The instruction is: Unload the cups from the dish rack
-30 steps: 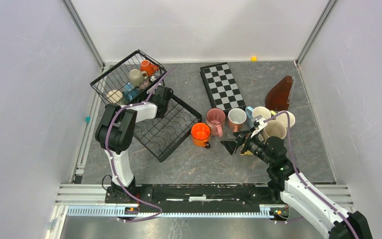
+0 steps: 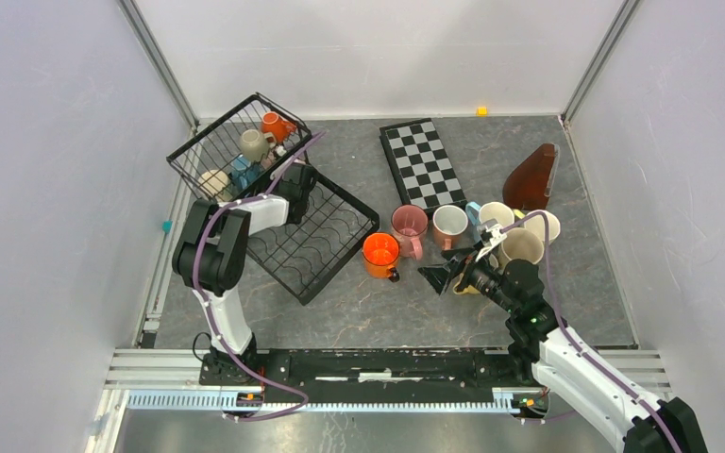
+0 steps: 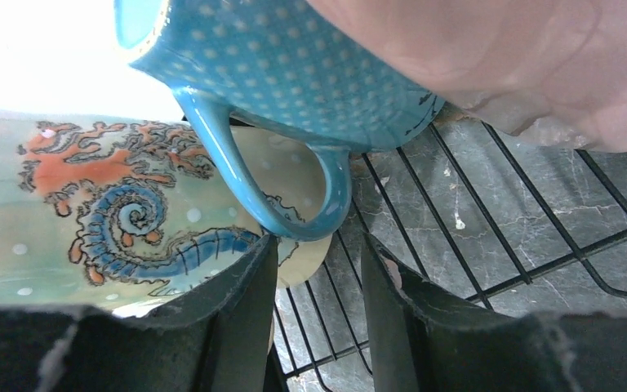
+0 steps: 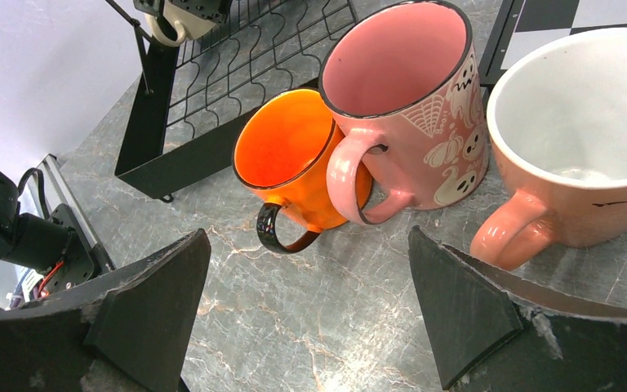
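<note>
The black wire dish rack (image 2: 349, 200) stands at the left, its upper basket holding several cups. Among these are an orange cup (image 2: 277, 126), a beige cup (image 2: 254, 144), a cream cup (image 2: 214, 181) and a blue dotted cup (image 3: 286, 73). In the left wrist view the blue dotted cup's handle (image 3: 237, 175) hangs just past the fingertips of my left gripper, whose fingers are apart and empty. A seahorse-patterned cup (image 3: 122, 212) lies behind it, and a pink cup (image 3: 531, 57) crosses the upper right. My right gripper is open and empty, facing an orange cup (image 4: 286, 143) on the counter.
A pink mug (image 4: 408, 98) and a white-lined cup (image 4: 588, 147) stand beside the counter's orange cup. More cups crowd around the right arm. A checkered board (image 2: 423, 160) and a brown container (image 2: 531, 177) lie behind. The front counter is clear.
The left arm has shifted slightly leftward, and the rack with its cups has nudged a little left too. The right arm and the counter cups stay put.
</note>
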